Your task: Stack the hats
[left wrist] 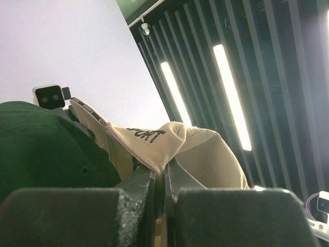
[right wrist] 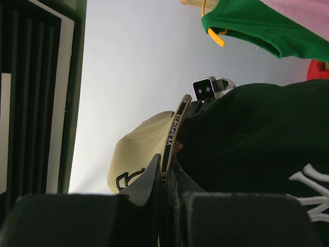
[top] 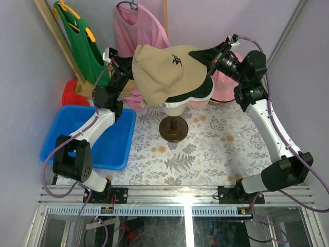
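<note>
A beige cap (top: 167,72) with a black logo is stretched between both grippers, over a dark green cap (top: 186,94). Below these, a white hat (top: 199,99) shows on the stand with the round brown base (top: 173,128). My left gripper is shut, pinching the beige cap's edge, which rises from its fingertips. My right gripper is shut on the lettered sweatband edge of the same cap. In both wrist views the green cap lies close beside the fingers. How far the beige cap rests on the green one is hidden from above.
A blue bin (top: 110,149) sits at the left. Green (top: 85,43) and pink (top: 136,28) garments hang at the back from a wooden rack. A pink hat (top: 224,86) stands at the back right. The patterned tabletop in front is clear.
</note>
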